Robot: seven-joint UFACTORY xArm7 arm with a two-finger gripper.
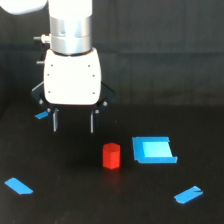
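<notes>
A white robot hand with my gripper (74, 122) hangs in the upper left, its two thin dark fingers pointing down and spread apart. My gripper is open, and nothing shows between its fingers. To the right of the gripper and lower in the picture, a small red block (111, 156) stands on the dark table, apart from the fingers. Right of the block is a pale square (157, 149) framed with blue tape.
Strips of blue tape mark the black surface: one at the lower left (18, 186), another at the lower right (188, 195), and a small one behind the hand (42, 115). The front middle of the table is clear.
</notes>
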